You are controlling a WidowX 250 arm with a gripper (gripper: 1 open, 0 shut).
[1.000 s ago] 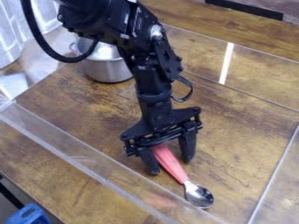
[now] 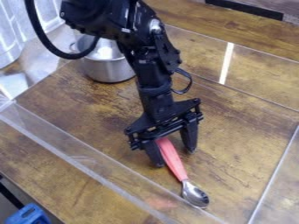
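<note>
A spoon with a pink handle (image 2: pixel 172 161) and a steel bowl end (image 2: pixel 195 195) lies on the wooden worktop, pointing toward the lower right. The black gripper (image 2: pixel 172 152) is low over the upper end of the handle, with a finger on either side of it. Whether the fingers are closed on the handle or apart from it cannot be told; the top of the handle is hidden under the gripper.
A steel pot (image 2: pixel 107 66) stands at the back left behind the arm. A clear plastic edge (image 2: pixel 82 158) crosses the lower left. A blue object (image 2: pixel 26 216) is at the bottom left corner. The wooden surface to the right is clear.
The gripper has shifted very slightly over the handle; the spoon lies almost exactly where it was.
</note>
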